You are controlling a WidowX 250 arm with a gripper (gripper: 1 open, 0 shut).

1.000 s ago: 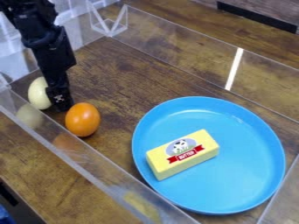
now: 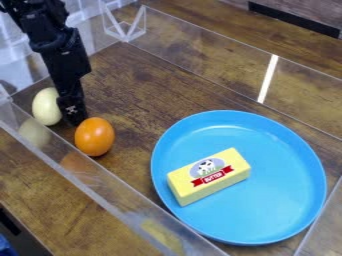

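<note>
My black gripper [image 2: 67, 105] reaches down from the top left and stands low beside a pale egg-shaped object [image 2: 46, 106], its fingers at that object's right side and partly hidden, so whether they hold it cannot be told. An orange egg-shaped object [image 2: 94, 136] lies just to the lower right. On the right a blue plate [image 2: 274, 205] holds a box of butter [image 2: 209, 175] with a cow label.
Clear plastic walls [image 2: 120, 220] border the wooden surface [image 2: 174, 80]. The middle and upper part of the wood, between the gripper and the plate, is clear.
</note>
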